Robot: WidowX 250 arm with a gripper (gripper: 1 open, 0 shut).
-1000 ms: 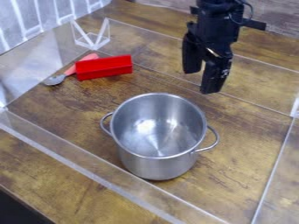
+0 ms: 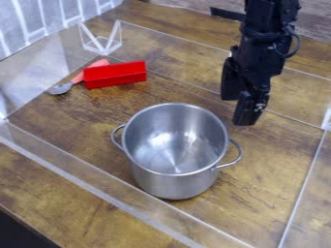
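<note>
My black gripper (image 2: 239,97) hangs at the upper right of the camera view, low over the wooden table behind the steel pot. It is open, and I see nothing clearly held in it. A large two-handled steel pot (image 2: 175,153) stands at the lower middle, empty inside. A red block (image 2: 115,76) lies at the upper left, with a spoon-like metal utensil with a red handle (image 2: 61,88) beside it.
A white wire-like object (image 2: 104,39) stands at the top left. Clear plastic edges run along the left and lower side. The wooden table (image 2: 278,165) is bare to the right of the pot.
My gripper has shifted a little to the right and changed its angle. The pot, red block and utensil have not moved.
</note>
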